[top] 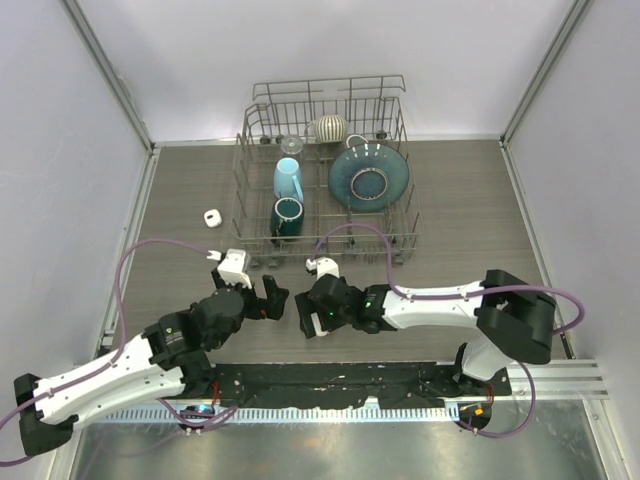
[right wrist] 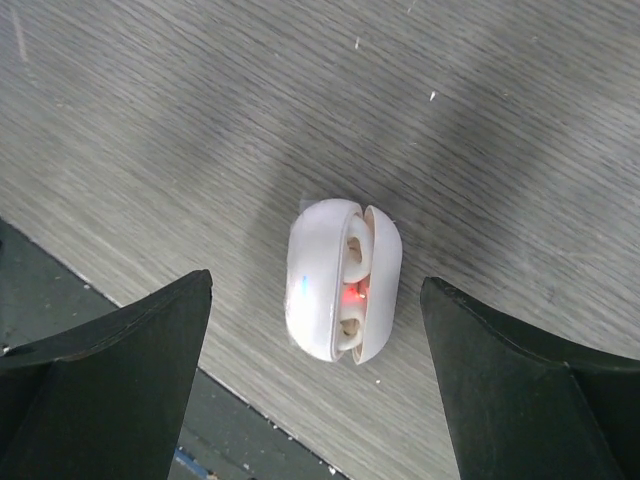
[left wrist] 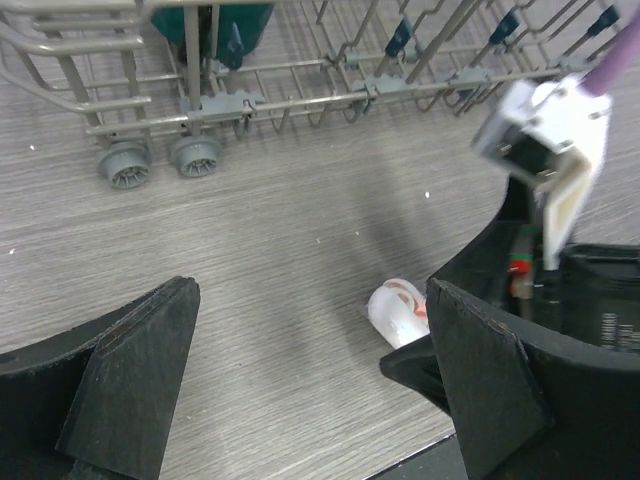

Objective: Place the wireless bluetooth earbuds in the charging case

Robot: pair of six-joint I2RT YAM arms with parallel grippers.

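The white charging case (right wrist: 315,280) lies open on the grey table in the right wrist view, with white earbud shapes and a red light inside, between the open fingers of my right gripper. In the left wrist view the case (left wrist: 395,315) shows partly behind the right gripper. My left gripper (top: 262,305) stands open left of it, nothing between its fingers. A small white object (top: 213,218) lies at the upper left of the table.
A wire dish rack (top: 320,240) with mugs and a plate (top: 367,205) fills the back middle. The table is clear at the right side; a dark front edge (top: 300,390) runs close to the case.
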